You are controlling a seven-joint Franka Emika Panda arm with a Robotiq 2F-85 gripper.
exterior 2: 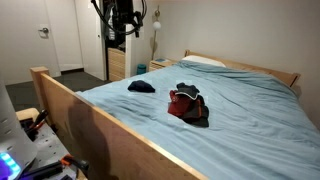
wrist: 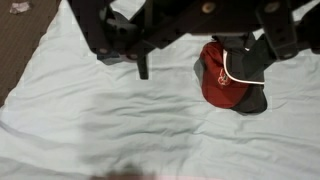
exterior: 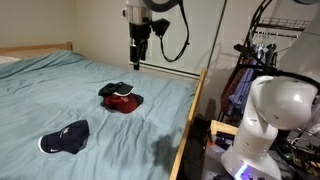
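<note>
A dark navy cap (exterior: 66,137) with a small white mark lies alone on the pale blue bedsheet. Farther back is a cluster of caps: a red cap (exterior: 124,103) with a black cap (exterior: 118,89) against it. Exterior view 2 shows the navy cap (exterior 2: 141,87) apart from the red cap (exterior 2: 180,104) and its dark neighbours. High above the bed hangs my gripper (exterior: 138,62), open and empty. In the wrist view, the red cap (wrist: 220,82) lies below, partly covered by the right finger; dark material behind the left finger is mostly hidden.
A wooden bed rail (exterior 2: 110,130) runs between the robot base and the mattress. Clothes hang on a rack (exterior: 240,85) at the right. Much of the sheet (exterior 2: 245,105) around the caps is bare.
</note>
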